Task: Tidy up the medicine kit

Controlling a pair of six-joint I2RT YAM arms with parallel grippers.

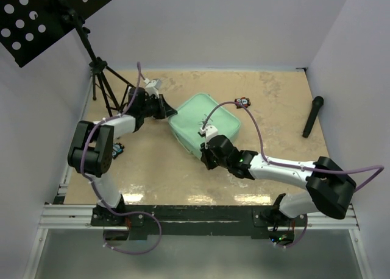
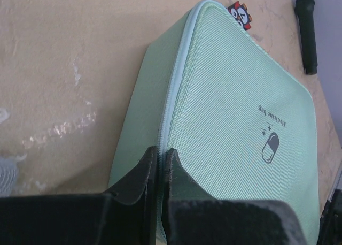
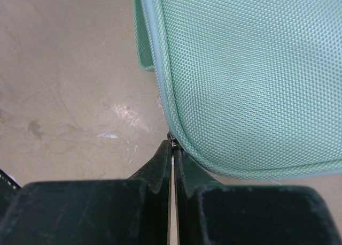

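Observation:
A mint-green medicine bag lies slanted on the table between the two arms, its lid down. Printed on the lid, in the left wrist view, are "Medicine bag" and a capsule. My left gripper is shut on the bag's back-left edge, pinching the pale-blue zipper band. At the front corner, my right gripper is shut on a small metal zipper pull, right against the zipper seam. Part of the bag's front is covered by the right arm in the top view, and its contents are hidden.
A small red-and-black item sits behind the bag, and a black microphone-shaped object lies at the right wall. A black stand rises at the back left. Near the left arm lies a small dark item. Front table is clear.

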